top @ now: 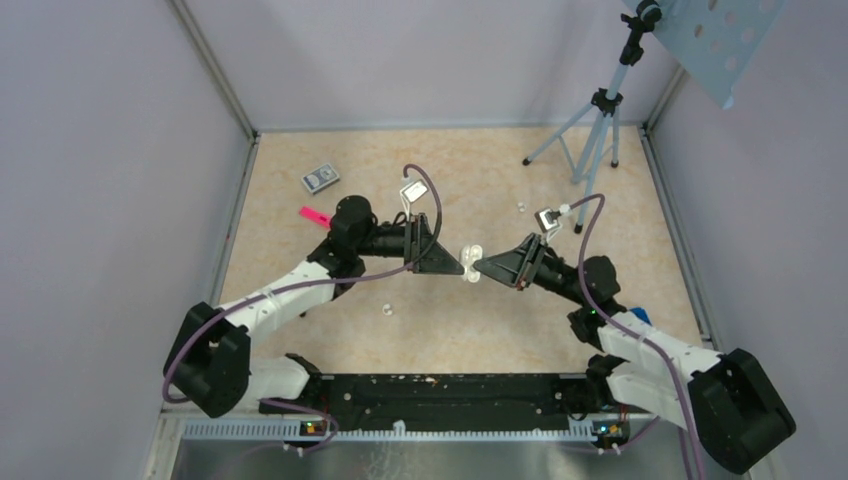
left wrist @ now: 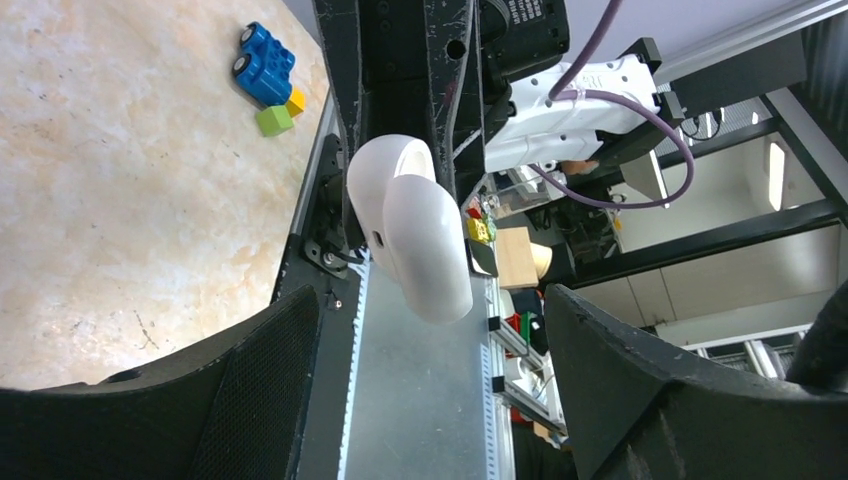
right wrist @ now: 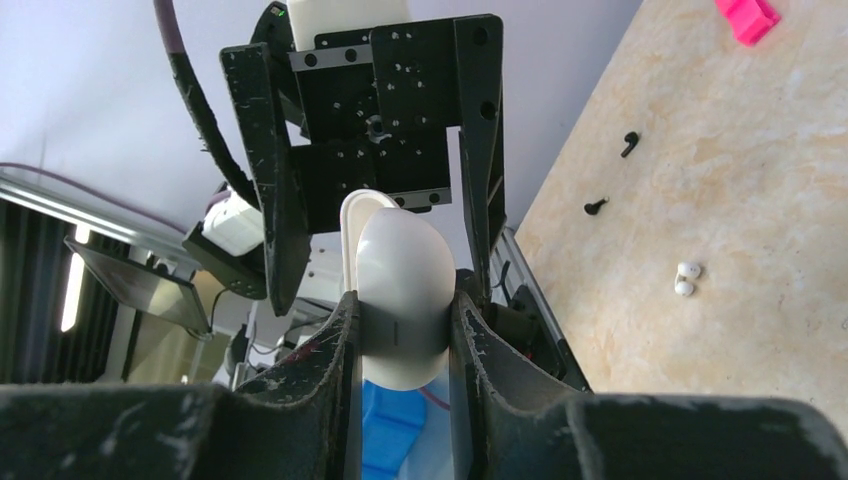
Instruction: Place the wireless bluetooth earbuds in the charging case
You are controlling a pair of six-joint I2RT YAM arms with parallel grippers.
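The white charging case (right wrist: 405, 270) is pinched between the fingers of my right gripper, held up off the table. Its two rounded halves stand apart in the left wrist view, so the case (left wrist: 425, 250) looks opened. Facing it from the left, my left gripper has its fingers spread wide with nothing held. From above, the tips of the left gripper (top: 455, 265) are close beside the case (top: 471, 262); contact cannot be judged. One small white earbud (top: 387, 309) lies on the front left of the table, another (top: 521, 206) at the back right.
A grey patterned box (top: 320, 178) and a pink object (top: 315, 216) lie at the back left. Tripod legs (top: 597, 140) stand at the back right. Small black pieces (right wrist: 630, 143) are on the table, and a blue toy car (left wrist: 263, 65) sits beside small blocks (left wrist: 274, 120).
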